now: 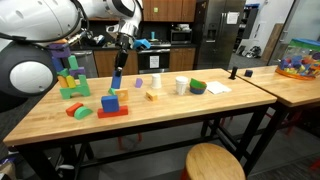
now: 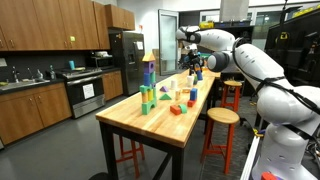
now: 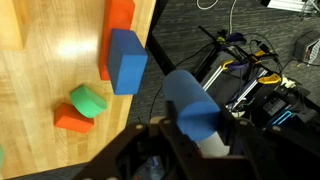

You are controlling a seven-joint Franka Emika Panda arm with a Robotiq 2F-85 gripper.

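My gripper (image 1: 124, 50) hangs over the left part of the wooden table, shut on a long blue piece (image 1: 118, 76) that points downward. In the wrist view that blue piece (image 3: 196, 108) sticks out from between the black fingers, away from the camera. A separate blue block (image 3: 127, 62) rests on a red block (image 3: 117, 22) near the table's edge. Exterior view 1 shows this pair too, the blue block (image 1: 110, 103) upon the long red block (image 1: 114, 113), below and slightly left of the held piece.
A stacked tower of green, blue and purple blocks (image 1: 73, 82) stands at the left. Loose green (image 1: 83, 113) and red pieces lie in front of it. White cups (image 1: 182, 85) and a green bowl (image 1: 197, 87) are farther right. A round stool (image 1: 213, 162) stands in front of the table.
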